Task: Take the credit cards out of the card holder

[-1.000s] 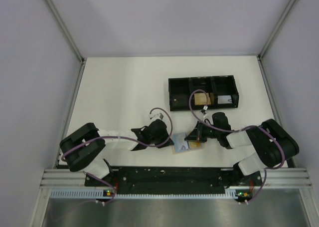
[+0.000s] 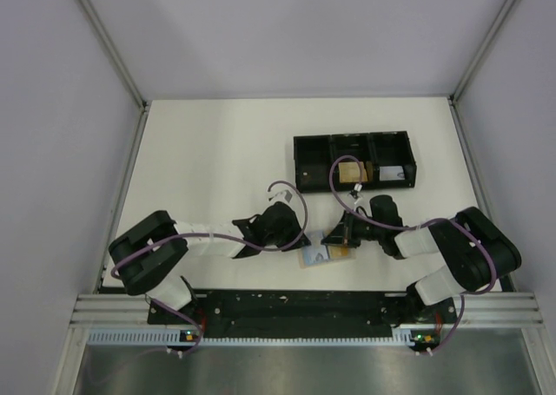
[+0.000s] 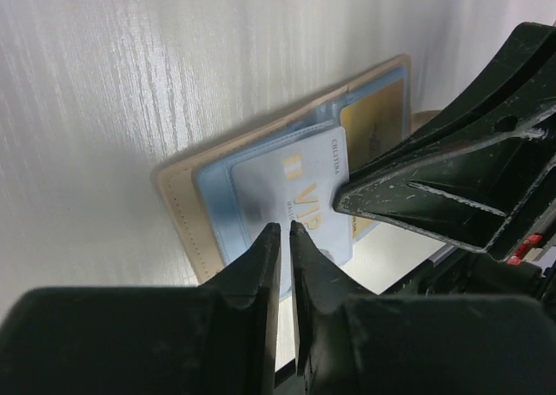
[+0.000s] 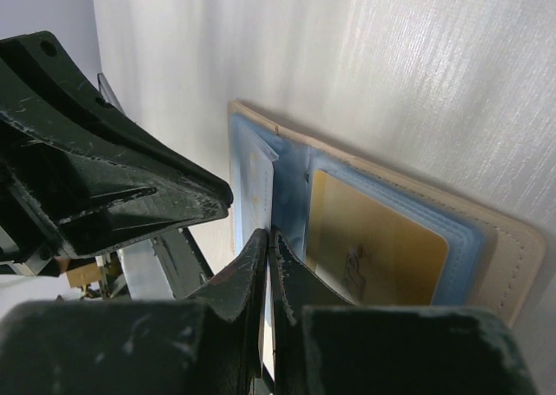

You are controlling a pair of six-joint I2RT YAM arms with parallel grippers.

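The card holder (image 2: pixel 310 258) lies open on the table: a tan base with blue sleeves. A white VIP card (image 3: pixel 304 195) sits on its blue sleeve (image 3: pixel 217 208); a gold card (image 4: pixel 365 243) lies in another section. My left gripper is over the white card, its tips close together; whether anything is between them I cannot tell. My right gripper is shut at the card's edge, which stands slightly raised in the right wrist view; its dark body also reaches into the left wrist view beside the card.
A black compartment box (image 2: pixel 313 178) with cards in some sections stands behind the grippers. The left and back of the white table (image 2: pixel 200 143) are otherwise clear. The front edge is close below the holder.
My left arm has shifted slightly right toward the holder and changed its angle. The right arm looks unmoved.
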